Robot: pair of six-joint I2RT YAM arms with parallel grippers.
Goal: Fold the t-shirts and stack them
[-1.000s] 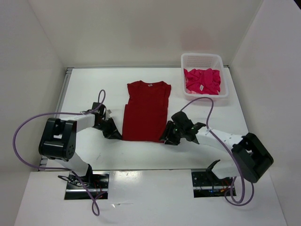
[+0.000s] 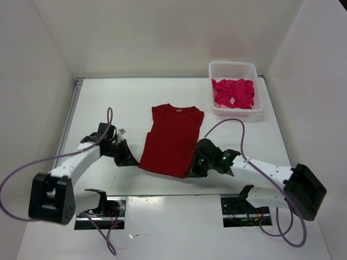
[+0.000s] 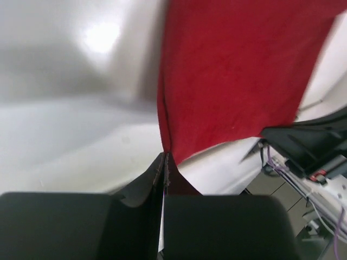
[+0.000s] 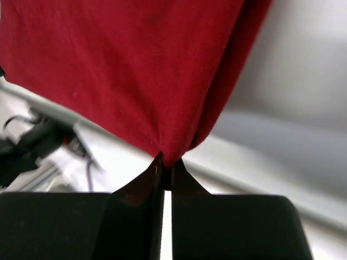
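A dark red T-shirt [image 2: 171, 141] lies on the white table, its collar at the back and a folded strip along its left side. At its front left corner my left gripper [image 2: 135, 163] is shut on the cloth; in the left wrist view the red edge runs into the fingertips [image 3: 165, 157]. My right gripper [image 2: 192, 173] is shut on the front right corner, where the fabric bunches between the fingers in the right wrist view.
A white basket [image 2: 213, 73] holding bright pink clothing [image 2: 233, 92] stands at the back right. The table's left part is clear. Its front edge runs close below both grippers.
Both grippers and the shirt have moved toward the table's front edge. Earlier the right gripper was still open at the corner it now holds.
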